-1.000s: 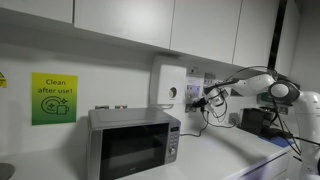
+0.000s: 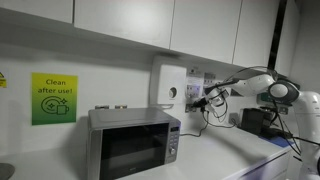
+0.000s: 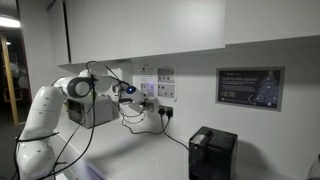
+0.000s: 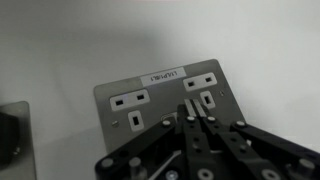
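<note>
A grey double wall socket (image 4: 155, 97) with a small label along its upper edge fills the middle of the wrist view. In front of its right part, my gripper is shut, with nothing showing between its fingers. The fingertips lie over the plate near the right outlet's holes; whether they touch it I cannot tell. From the side, my gripper (image 2: 202, 103) reaches the back wall beyond the microwave (image 2: 133, 142). In the other exterior view my arm (image 3: 100, 82) stretches toward the wall sockets (image 3: 165, 85).
A dark appliance (image 3: 212, 153) stands on the counter by the wall, with black plugs and cables (image 3: 163, 122) above it to the left. A white dispenser (image 2: 167, 80) hangs on the wall. Cupboards (image 2: 125, 20) overhang the counter. The counter's middle (image 2: 215, 148) is clear.
</note>
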